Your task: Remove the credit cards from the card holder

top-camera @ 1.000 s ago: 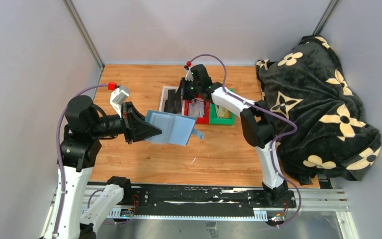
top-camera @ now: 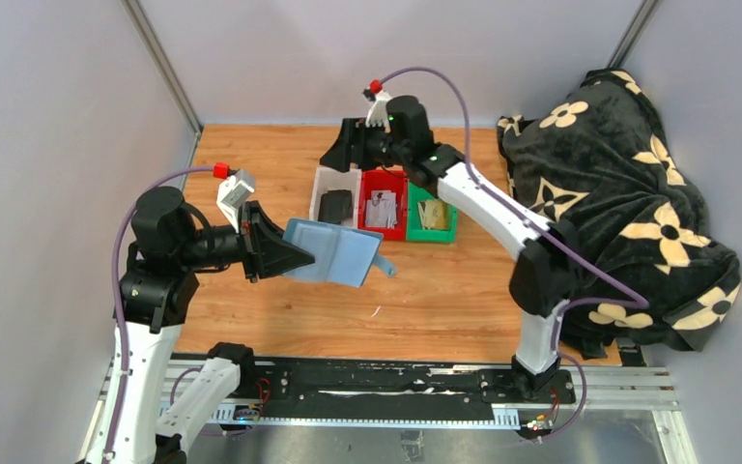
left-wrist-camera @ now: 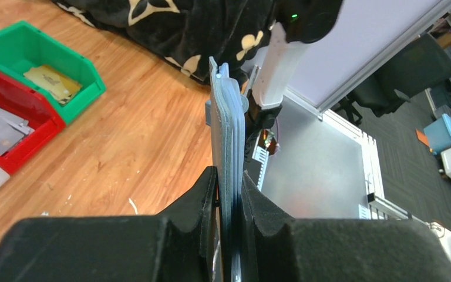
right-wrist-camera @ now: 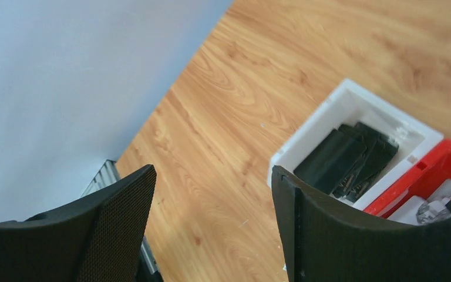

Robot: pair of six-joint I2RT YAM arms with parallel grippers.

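The light blue card holder (top-camera: 340, 255) hangs above the table, spread open, with its clasp strap at the right. My left gripper (top-camera: 301, 259) is shut on its edge. Seen edge-on in the left wrist view, the holder (left-wrist-camera: 228, 141) stands upright between the fingers; whether cards are still inside it cannot be made out. My right gripper stands open and empty above and behind the white bin (right-wrist-camera: 310, 130). Black flat cards (right-wrist-camera: 332, 161) lie in that bin, some overlapping. White cards (top-camera: 382, 210) are in the red bin, and yellowish ones (top-camera: 434, 215) in the green bin.
The red bin (left-wrist-camera: 51, 119) and green bin (left-wrist-camera: 94, 84) adjoin the white one in a row. A dark flowered blanket (top-camera: 638, 213) heaps at the right. Clear table lies in front of the bins, with one small white scrap (top-camera: 376, 311).
My right gripper was down at the white bin; it has risen and moved back, leaving dark cards in the bin. The left arm and card holder are almost still.
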